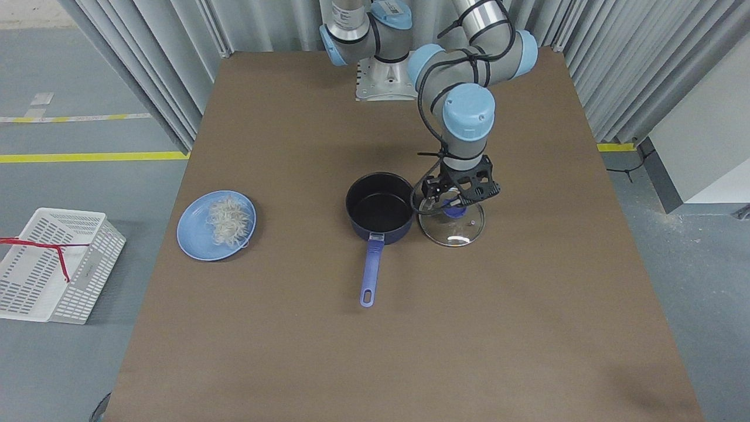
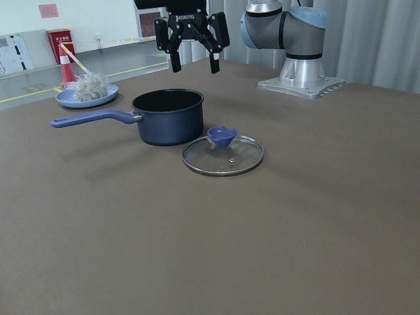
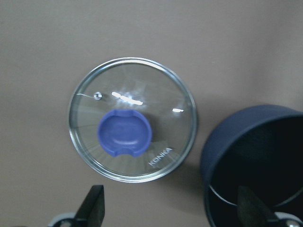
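A dark blue saucepan [image 1: 380, 207] with a purple handle [image 1: 370, 274] stands in mid-table. Beside it a glass lid [image 2: 223, 164] lies flat on the table, its purple knob [image 3: 124, 132] upward. My gripper [image 2: 193, 67] hangs open above the pan and lid, apart from both, with nothing between its fingers. In the wrist view the lid is whole in sight and the pan is partly cut off at the right.
A blue plate [image 1: 197, 235] with a white stringy brush head [image 1: 229, 221] lies to the left on the table [image 1: 527, 316]. A white basket [image 1: 84, 295] stands on the floor at left. The table's front and right are clear.
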